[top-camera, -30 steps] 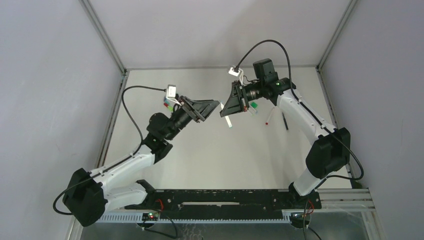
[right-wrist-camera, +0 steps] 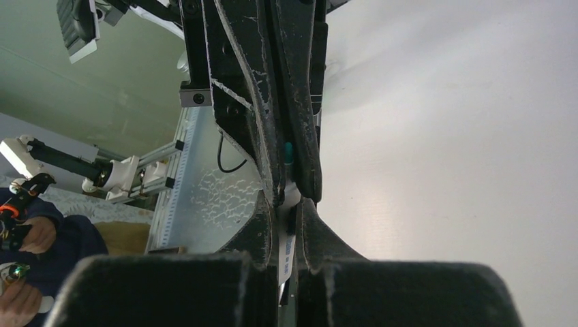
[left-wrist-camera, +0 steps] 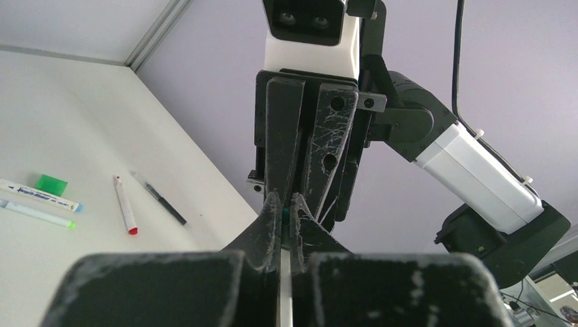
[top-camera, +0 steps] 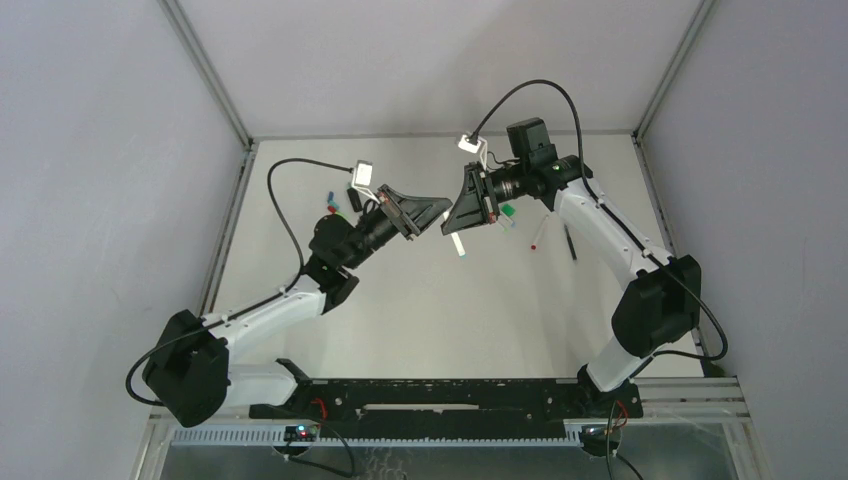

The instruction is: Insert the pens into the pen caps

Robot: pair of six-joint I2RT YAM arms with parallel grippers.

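A white pen with a teal end (top-camera: 458, 244) slants between the two arms above the middle of the table. My right gripper (top-camera: 444, 232) is shut on it; in the right wrist view its printed white barrel (right-wrist-camera: 286, 252) shows between the fingertips. Facing it from the left, my left gripper (top-camera: 449, 206) is shut, its tips close to the right gripper's. In the left wrist view a speck of teal shows at the left fingertips (left-wrist-camera: 271, 225); whether they grip it is unclear. On the table lie a red-ended pen (left-wrist-camera: 125, 206) and a black pen (left-wrist-camera: 165, 204).
A blue-ended pen (left-wrist-camera: 42, 195), a green-ended pen (left-wrist-camera: 35, 214) and a green block (left-wrist-camera: 51, 184) lie just to the right of the right gripper. Several small coloured pieces (top-camera: 333, 209) sit at the back left, partly hidden by the left arm. The table's front middle is clear.
The left arm has moved right, bringing its gripper from a small gap away to close against the right gripper's tips. The right arm and its pen look almost unmoved.
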